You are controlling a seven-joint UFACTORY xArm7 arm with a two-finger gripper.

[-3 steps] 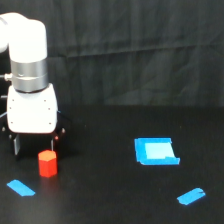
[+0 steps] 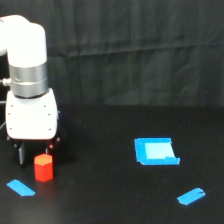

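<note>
A small red block point(image 2: 43, 167) rests on the black table at the left. My white arm comes down from the upper left, and its gripper point(image 2: 36, 153) is low, right at the block. The dark fingers stand apart, with a gap at the block's left side; against the black background their tips are hard to make out. Whether the right finger touches the block I cannot tell.
A strip of blue tape point(image 2: 20, 188) lies in front of the block at the left. To the right are a pale square point(image 2: 158, 151) edged in blue tape and another blue strip point(image 2: 191, 196). The middle of the table is clear.
The arm has come slightly lower and the fingers look closer together. The red block has shifted a little to the left and toward the camera.
</note>
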